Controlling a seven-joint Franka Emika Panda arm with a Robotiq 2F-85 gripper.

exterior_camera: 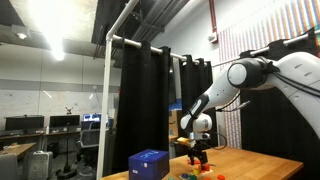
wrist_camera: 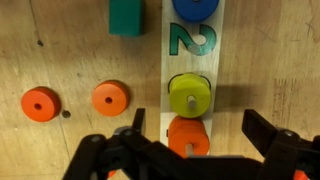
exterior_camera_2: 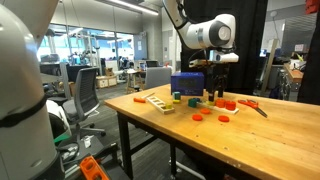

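Observation:
My gripper is open over a pale wooden strip (wrist_camera: 202,65) marked with a green "2", its dark fingers to either side and nothing held. Along the strip in the wrist view are a blue disc (wrist_camera: 195,8), a yellow-green disc (wrist_camera: 190,95) and an orange disc (wrist_camera: 188,137). A pin tip shows at the middle of the yellow-green one. The orange disc lies between the fingertips in this view; how far below them cannot be told. Two loose orange discs (wrist_camera: 110,97) lie left of the strip, and a green block (wrist_camera: 125,17) is above them.
In the second exterior view a dark blue box (exterior_camera_2: 190,83) stands behind the pieces. Another wooden strip (exterior_camera_2: 168,106) lies to the left, and a red-handled tool (exterior_camera_2: 256,106) to the right. The table's (exterior_camera_2: 270,140) near right part is bare.

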